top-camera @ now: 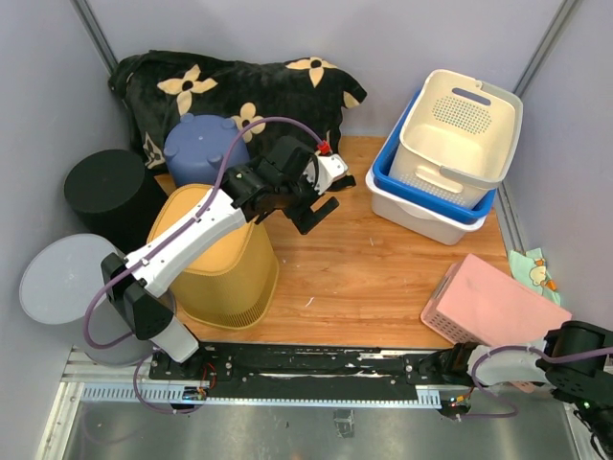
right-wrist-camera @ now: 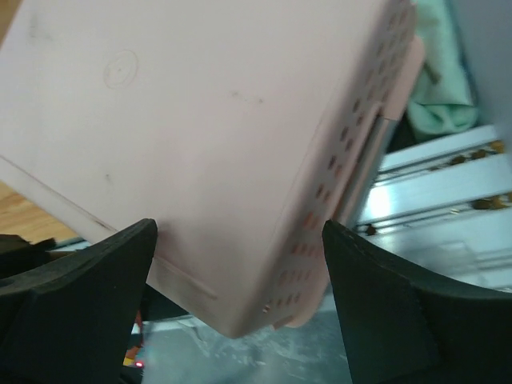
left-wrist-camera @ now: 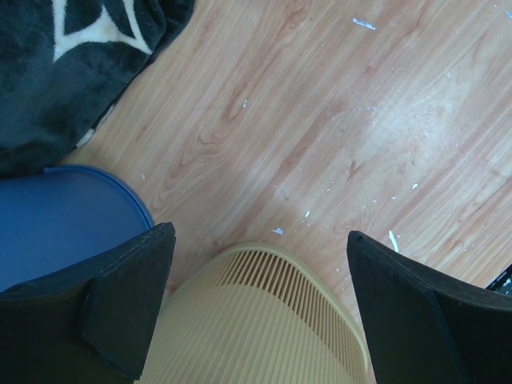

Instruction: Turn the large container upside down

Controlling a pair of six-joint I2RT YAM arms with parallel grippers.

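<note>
A tall yellow container (top-camera: 220, 273) stands at the left of the wooden floor, its ribbed rim (left-wrist-camera: 256, 312) below my left gripper in the left wrist view. My left gripper (top-camera: 323, 210) hangs open above the floor beside it, nothing between its fingers. My right gripper is open, low at a pink perforated container (top-camera: 493, 302) at the front right, whose rounded corner lies between and beyond its fingertips; the right wrist view is blurred.
A blue container (top-camera: 203, 149), black cylinder (top-camera: 110, 196), grey cylinder (top-camera: 67, 287) and dark cushion (top-camera: 230, 81) crowd the left and back. Stacked white and blue baskets (top-camera: 450, 144) stand back right. The centre is clear.
</note>
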